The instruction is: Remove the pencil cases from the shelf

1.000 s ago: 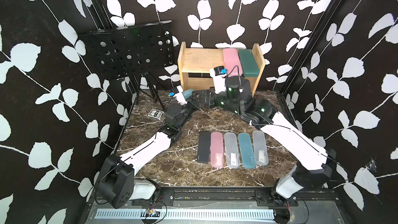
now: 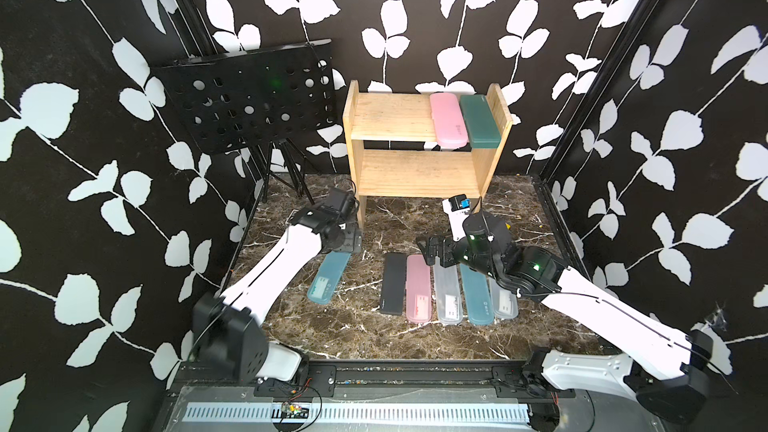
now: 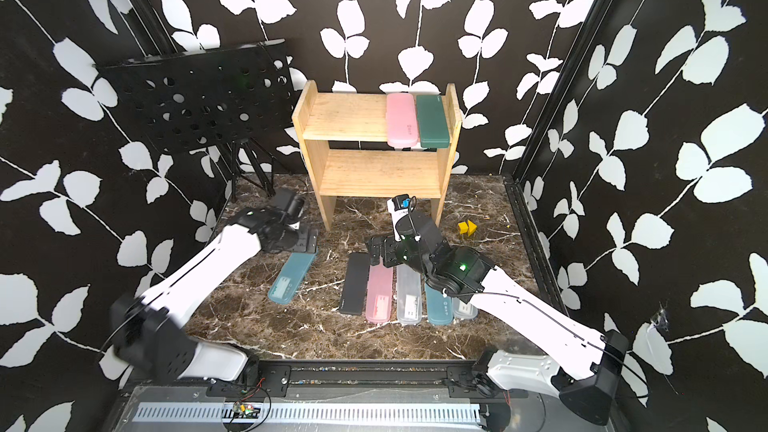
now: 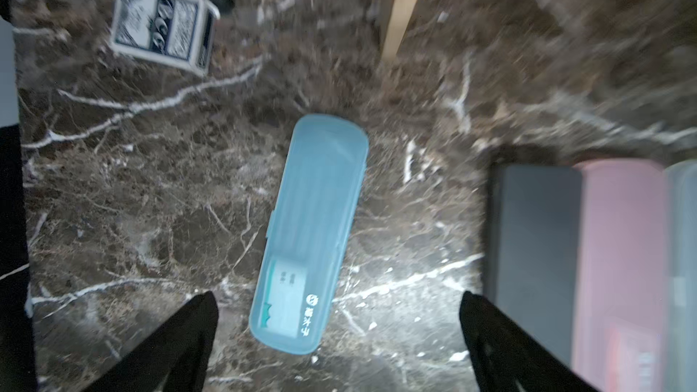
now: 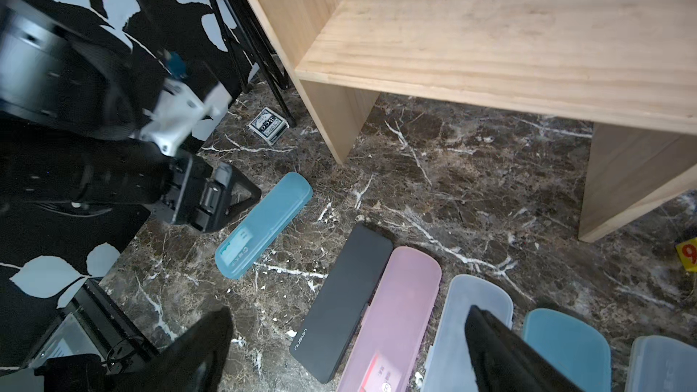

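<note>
On the upper board of the wooden shelf (image 2: 416,166), a pink pencil case (image 2: 449,120) and a dark green one (image 2: 480,121) lie side by side at the right end. A single blue case (image 4: 312,225) rests on the table, set apart at left. My left gripper is above it, fingers wide apart and empty. My right gripper also stands open, over the row of cases in front of the shelf. That row has a black case (image 5: 345,297), a pink one (image 5: 395,305), a clear one (image 5: 464,319), a blue one (image 5: 566,348) and another clear one (image 5: 660,363).
The lower shelf board is bare. A card box (image 4: 156,25) lies by the legs of a black stand (image 2: 256,96) at left. Behind the right arm is a small yellow object (image 3: 467,227). Bare table lies between the single blue case and the row.
The blue case went from my left gripper, beside the shelf, down to the table, released. That gripper has turned to face down. My right gripper has come down and forward from the shelf, over the row.
</note>
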